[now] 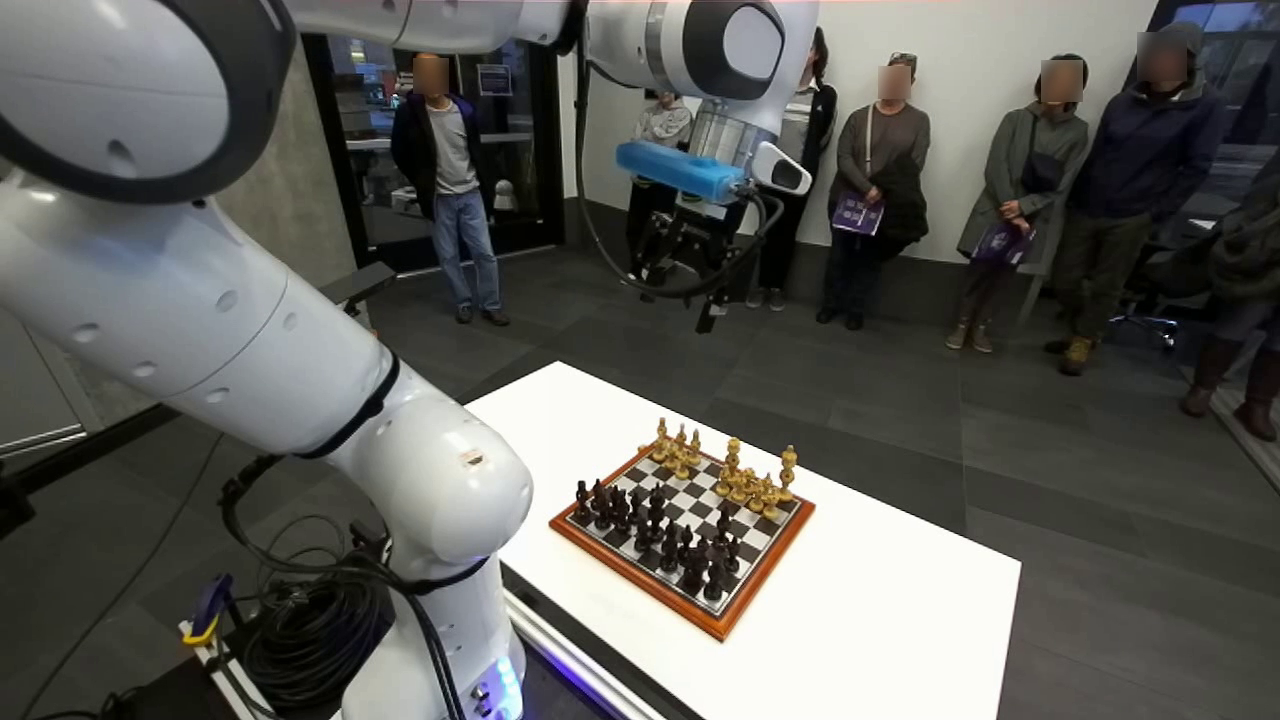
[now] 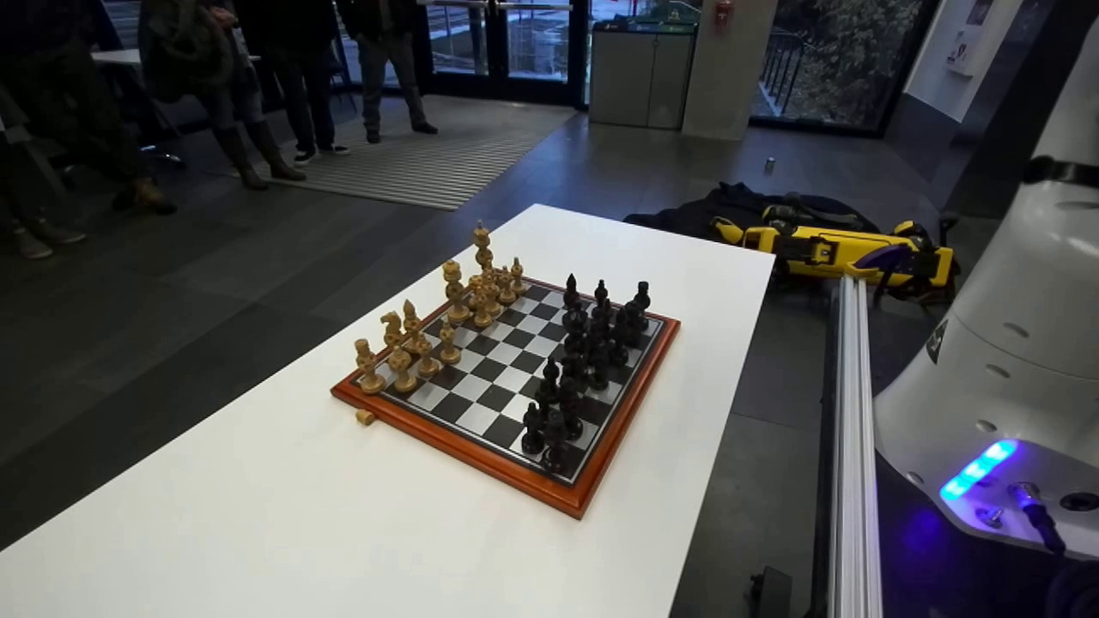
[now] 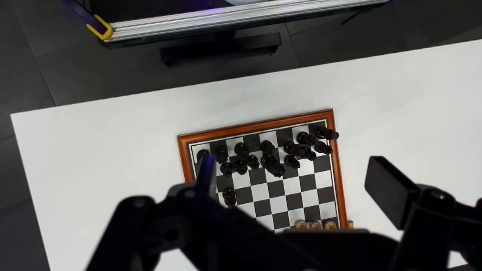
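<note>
My gripper (image 1: pixel 675 300) hangs high above the table, beyond the chessboard's far side in exterior view 1. Its fingers stand wide apart in the wrist view, with nothing held between them; it is open. The chessboard, with a brown wooden frame (image 2: pixel 618 433), lies on the white table. Dark pieces (image 2: pixel 592 345) stand along the side nearer the arm's base. Gold pieces (image 2: pixel 453 290) stand along the opposite side. From the wrist, the gripper body hides most of the gold side. A small gold piece (image 2: pixel 365 416) lies on the table just outside the frame.
The white table (image 2: pixel 258 515) is clear around the board except for the small gold piece. A metal rail (image 2: pixel 855 433) runs between the table and the arm's base. Several people stand back along the walls. A yellow machine (image 2: pixel 850 257) rests on the floor past the table's end.
</note>
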